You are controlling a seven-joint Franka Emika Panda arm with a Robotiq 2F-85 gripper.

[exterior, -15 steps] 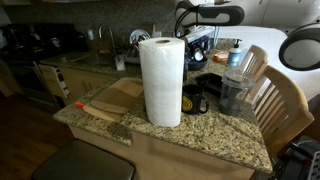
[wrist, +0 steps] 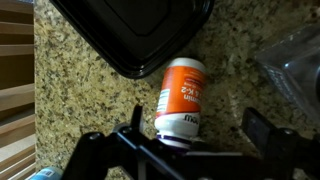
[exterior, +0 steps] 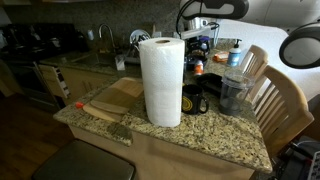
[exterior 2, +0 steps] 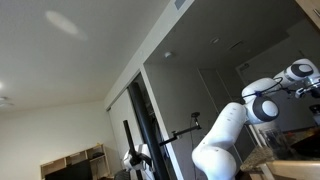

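Observation:
An orange and white bottle (wrist: 181, 97) stretches up the middle of the wrist view, its label reading K-2. My gripper stands open, with dark fingers on either side of the bottle's lower part. The bottle's lower end is partly hidden by the gripper body. Whether the fingers touch it cannot be told. In exterior view 1 the gripper (exterior: 194, 52) is at the far part of the counter, just above the small orange bottle (exterior: 198, 68).
A black tray (wrist: 135, 62) lies close beside the bottle's upper end. To the right is a clear container (wrist: 295, 70). Nearer exterior view 1 stand a paper towel roll (exterior: 162, 85) and black mug (exterior: 193, 100); a soap bottle (exterior: 235, 55) is behind. A cutting board (exterior: 118, 97) lies left.
In exterior view 1 the arm and gripper have shifted slightly to the right over the last second. The counter items look unmoved.

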